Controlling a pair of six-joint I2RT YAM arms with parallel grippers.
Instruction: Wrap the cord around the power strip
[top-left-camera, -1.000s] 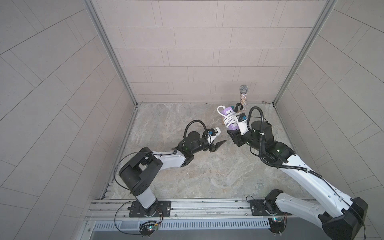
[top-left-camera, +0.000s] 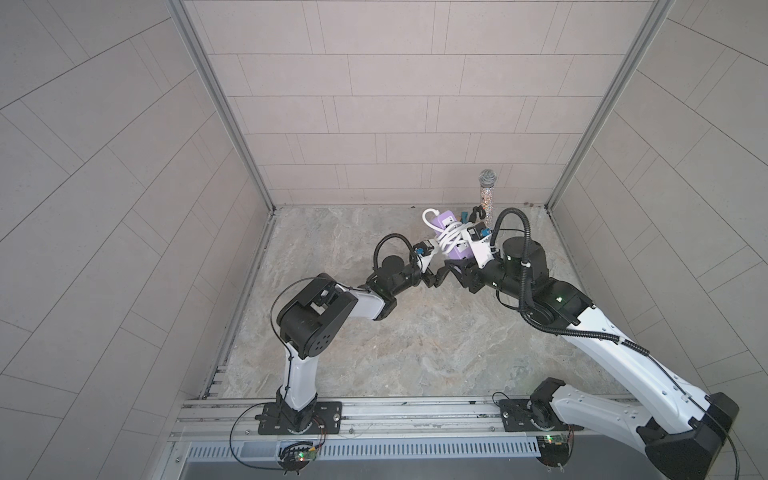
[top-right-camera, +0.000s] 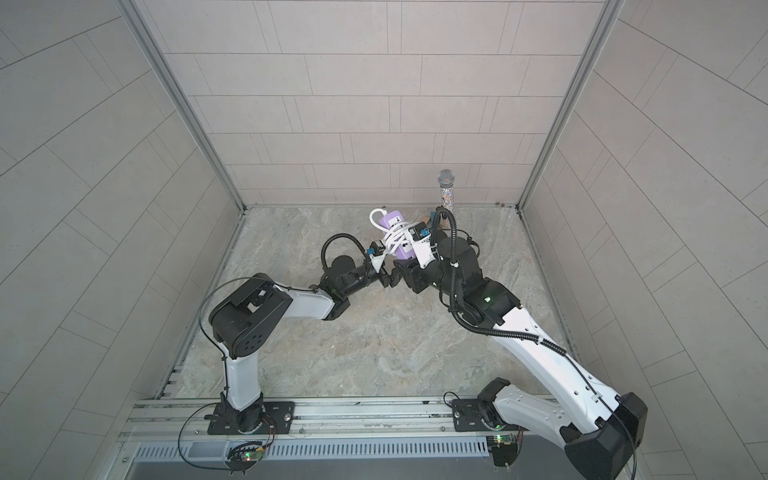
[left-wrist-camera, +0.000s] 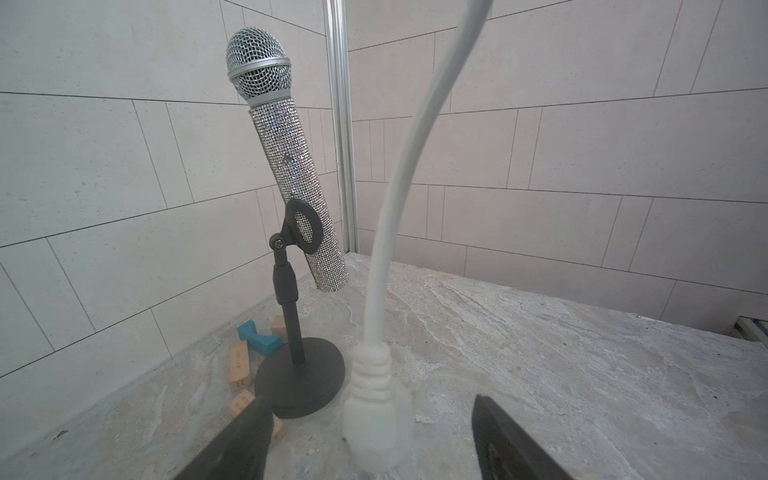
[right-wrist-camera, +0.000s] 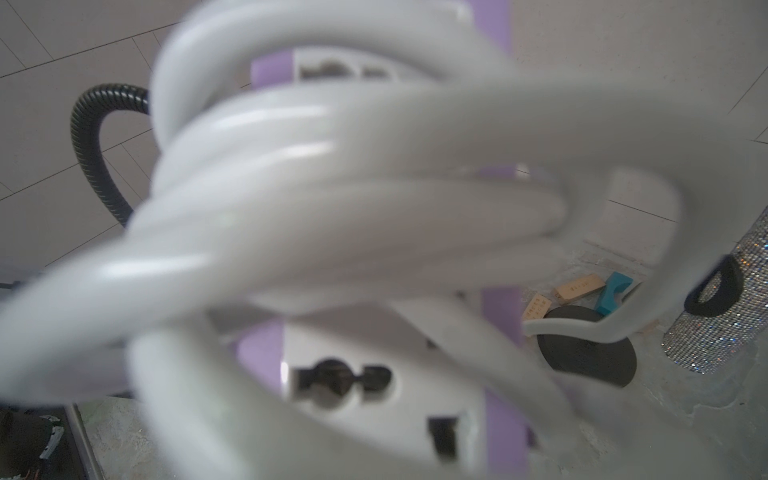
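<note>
The purple and white power strip (top-left-camera: 445, 219) is held up off the table, with several turns of its thick white cord (top-left-camera: 454, 235) wound around its middle. My right gripper (top-left-camera: 464, 268) is shut on the strip's near end; in the right wrist view the coils and the strip's sockets (right-wrist-camera: 344, 382) fill the picture, hiding the fingers. My left gripper is open. A white plug (left-wrist-camera: 374, 424) with its cord rising from it shows between its fingers in the left wrist view; whether they touch it I cannot tell.
A glittery microphone (left-wrist-camera: 292, 152) leans in a black stand (left-wrist-camera: 300, 376) near the back wall. Wooden blocks (left-wrist-camera: 239, 364) and a blue block (left-wrist-camera: 259, 339) lie beside the stand's base. The table's front and left areas are clear.
My left gripper has moved right and slightly away from the front edge, close beside the right gripper. The right gripper and the strip have shifted slightly left.
</note>
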